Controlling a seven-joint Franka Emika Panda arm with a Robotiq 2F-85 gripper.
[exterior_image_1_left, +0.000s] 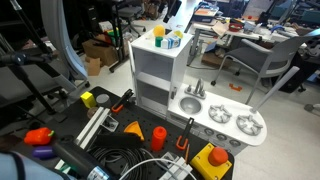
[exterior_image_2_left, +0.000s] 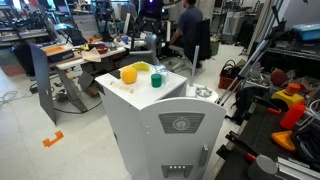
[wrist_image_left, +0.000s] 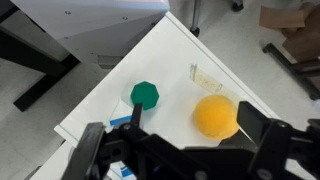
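Observation:
My gripper is open above the white cabinet top (wrist_image_left: 178, 92), with nothing held between its fingers. In the wrist view, a round yellow-orange object (wrist_image_left: 215, 117) lies near the right finger. The green cup (wrist_image_left: 145, 95) sits farther left, ahead of the left finger. A blue and white item (wrist_image_left: 122, 120) is partly hidden by that finger. Exterior view 2 shows the orange round object (exterior_image_2_left: 128, 74), a yellow piece (exterior_image_2_left: 142, 66) behind it and the green cup (exterior_image_2_left: 156, 80), all on the cabinet top.
Beside the cabinet (exterior_image_2_left: 170, 130), a white toy counter with a sink (exterior_image_1_left: 190, 104) and burners extends right. The black table in front holds a red-orange bottle (exterior_image_1_left: 159, 138), tools and cables. A chair (exterior_image_1_left: 262, 58) stands behind. The cabinet's edges drop to the floor.

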